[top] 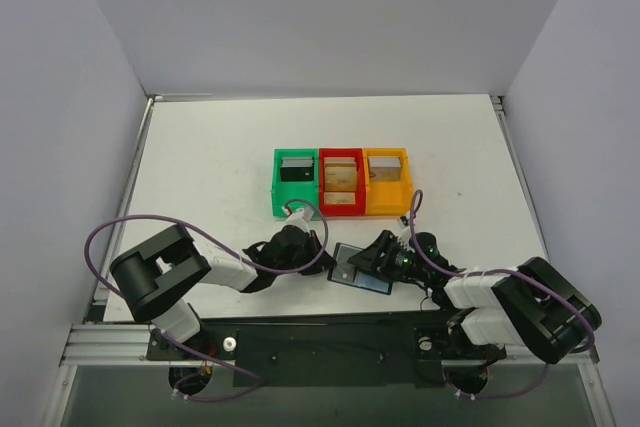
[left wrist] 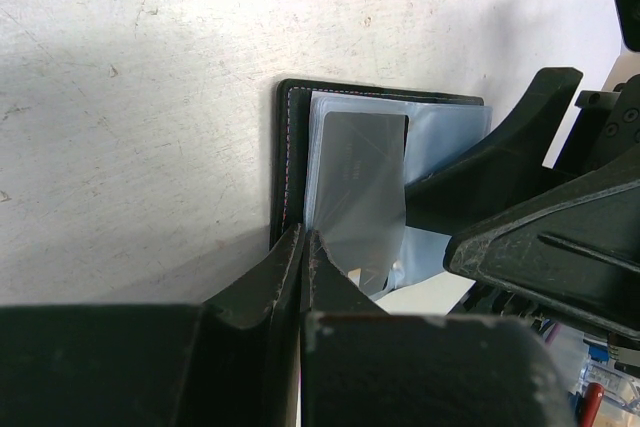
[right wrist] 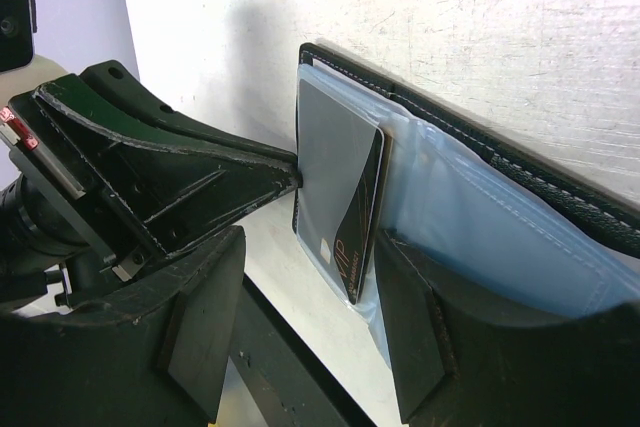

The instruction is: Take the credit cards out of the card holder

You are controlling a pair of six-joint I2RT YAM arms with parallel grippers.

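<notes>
A black card holder [top: 340,275] with clear bluish plastic sleeves lies open near the table's front edge. In the left wrist view, a dark grey card [left wrist: 362,187] lies on the sleeves, near the holder's left edge. VIP lettering shows on the card [right wrist: 345,187] in the right wrist view. My left gripper is shut on the holder's left edge. Over the holder, my right gripper stands open, one finger on each side of the card's lower part. Whether its pads touch the card, I cannot tell.
Behind the holder stand a green bin [top: 276,192], a red bin [top: 343,210] and a yellow bin [top: 402,194], side by side with cards in them. Both sides of the table are bare.
</notes>
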